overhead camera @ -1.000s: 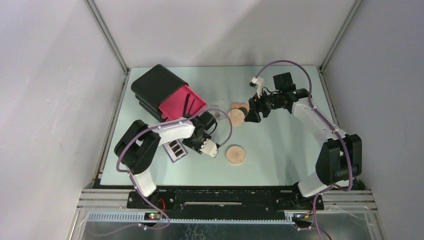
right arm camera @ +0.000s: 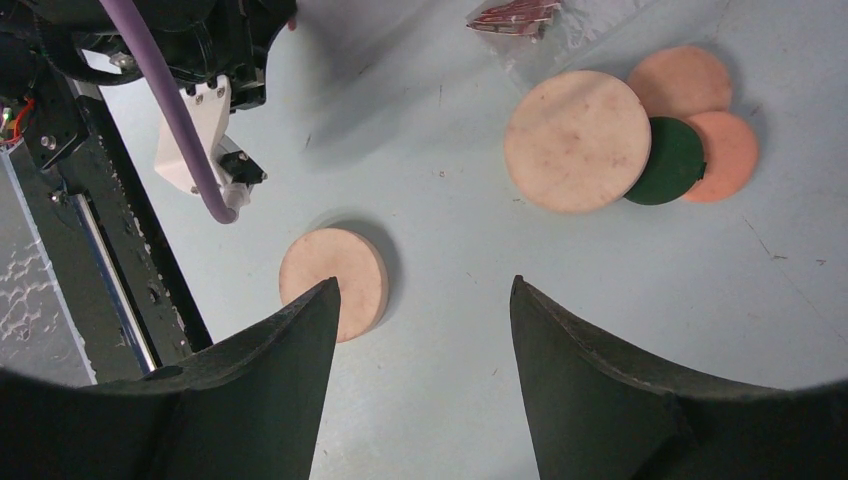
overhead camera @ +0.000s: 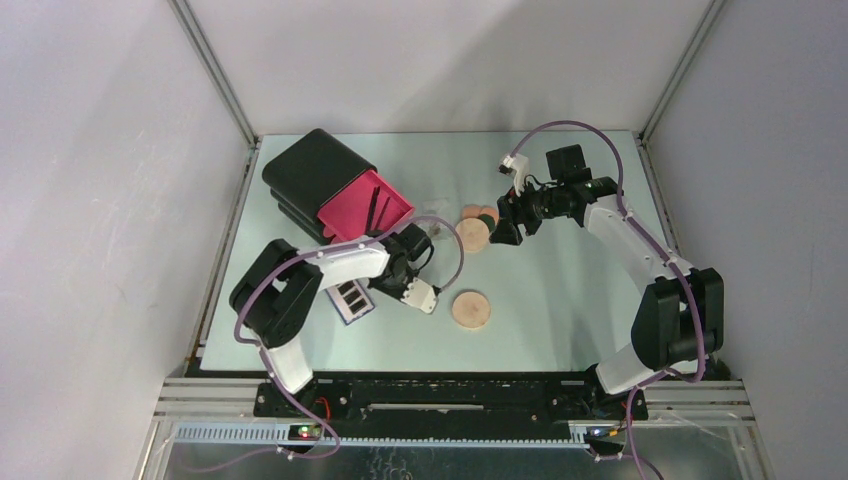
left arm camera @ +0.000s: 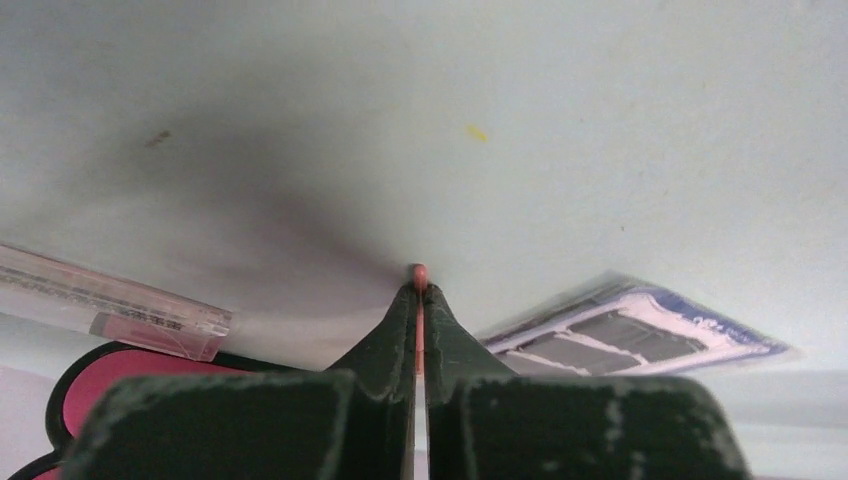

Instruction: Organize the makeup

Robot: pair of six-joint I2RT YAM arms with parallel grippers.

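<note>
In the left wrist view my left gripper is shut on a thin pinkish-red stick [left arm camera: 420, 273], whose rounded tip pokes up between the fingertips close to the table. A clear tube [left arm camera: 110, 300] lies left of it, and a pack with grey panels [left arm camera: 640, 340] lies right of it. The pink-lined makeup case [overhead camera: 343, 208], lid raised, stands behind the left arm with dark sticks [overhead camera: 373, 208] in it. In the right wrist view my right gripper is open over bare table, nothing between its fingers.
Round beige discs [right arm camera: 577, 140] overlap a dark green disc [right arm camera: 672, 162] near the right gripper. A lone beige disc [overhead camera: 471, 309] sits front centre. A clear bag [right arm camera: 575, 30] with red contents lies at the back. The right side of the table is free.
The right gripper stays almost still.
</note>
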